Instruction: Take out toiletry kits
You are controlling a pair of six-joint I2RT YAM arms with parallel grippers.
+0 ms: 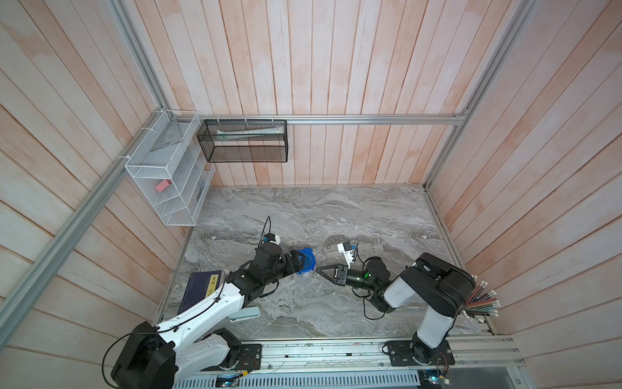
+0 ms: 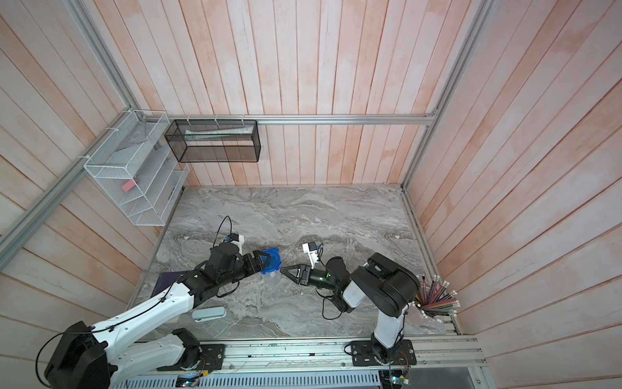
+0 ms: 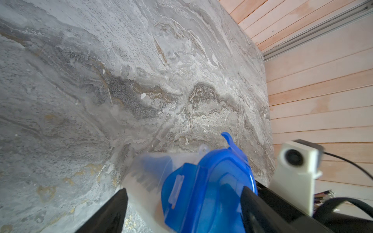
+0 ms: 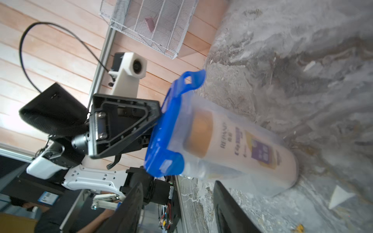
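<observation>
A clear toiletry case (image 4: 240, 151) with a blue lid (image 3: 209, 194) and a labelled bottle inside stands on the marble table near the middle. My left gripper (image 1: 294, 262) is at the lid, its fingers either side of it in the left wrist view; whether they grip it cannot be seen clearly, and they look part open. My right gripper (image 1: 324, 273) is just right of the case, open with nothing between its fingers; its fingertips show at the bottom of the right wrist view, below the lid.
White wire shelves (image 1: 162, 188) hang on the left wall, a black mesh basket (image 1: 243, 155) on the back rail. A dark book (image 1: 194, 291) and pale slim case (image 1: 244, 314) lie at front left, bundled rods (image 2: 434, 301) at right. The table's back is clear.
</observation>
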